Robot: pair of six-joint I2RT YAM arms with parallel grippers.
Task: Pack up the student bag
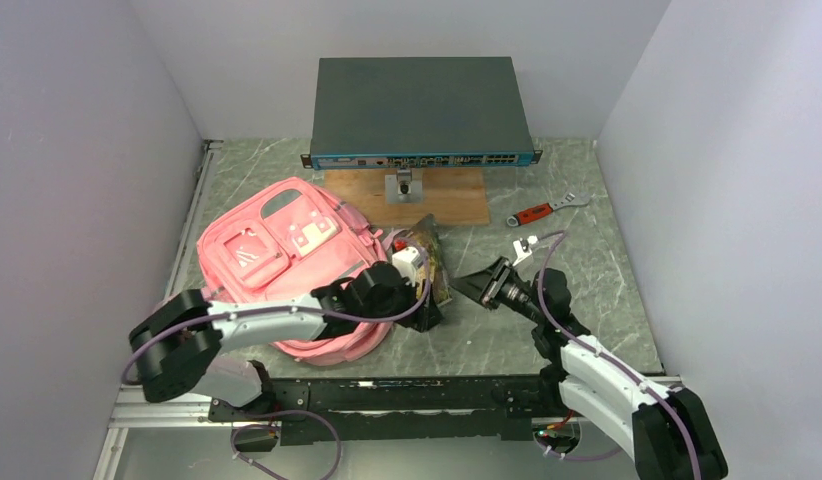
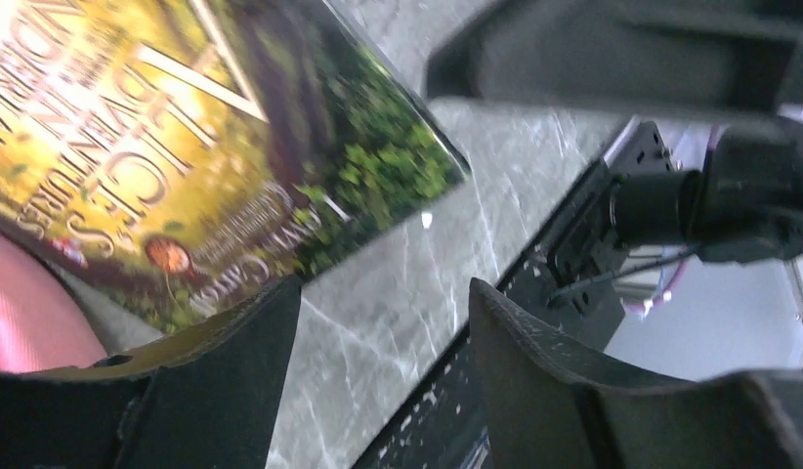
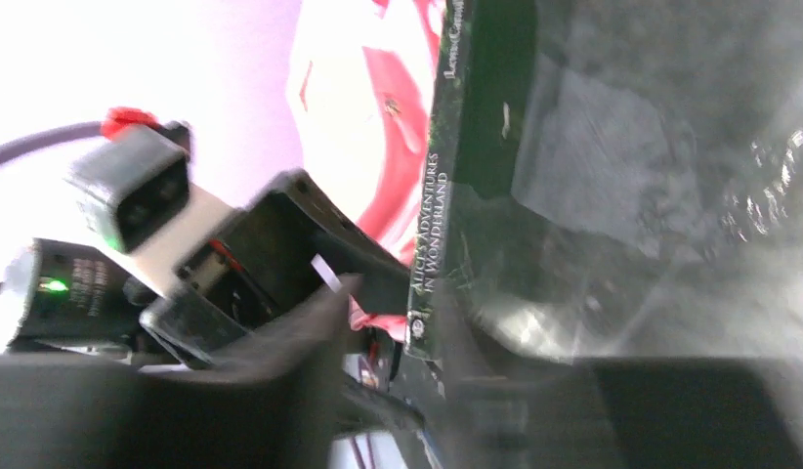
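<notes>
The pink backpack [image 1: 249, 250] lies on the left of the grey table. Beside its right edge, a tilted book [image 1: 433, 255] with a yellow and green cover is partly covered by my left gripper [image 1: 423, 318]. In the left wrist view the book [image 2: 212, 147] lies beyond the left fingertips [image 2: 280, 322], which stand apart with only table between them. My right gripper [image 1: 457, 284] is close to the book's right side. In the right wrist view the spine [image 3: 432, 225] reads "Alice's Adventures in Wonderland"; the blurred right fingers [image 3: 324, 342] show a narrow gap. Contact with the book is unclear.
A dark rack unit [image 1: 417, 110] stands at the back over a wooden board [image 1: 457, 195]. An adjustable wrench [image 1: 547, 209] with a red handle lies at the right rear. Open table remains around the wrench and along the right side.
</notes>
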